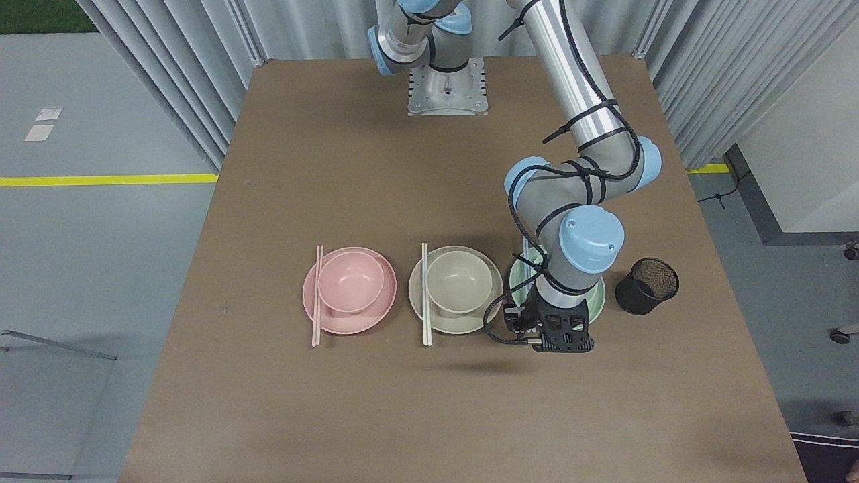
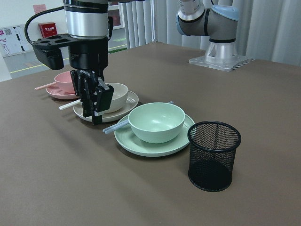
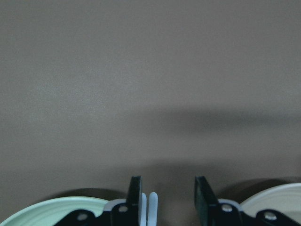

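Note:
My gripper hangs low at the front edge of the green plate, open, with light blue chopsticks showing beside its left finger in the wrist view and bare table between the fingers. The green bowl sits on that plate, mostly hidden under the arm in the front view. A cream bowl on a cream plate with white chopsticks is to the left. A pink bowl on a pink plate with pink chopsticks is farther left.
A black mesh holder, apparently empty, stands right of the green plate. My arm is mounted at the back. The table is clear in front of the dishes.

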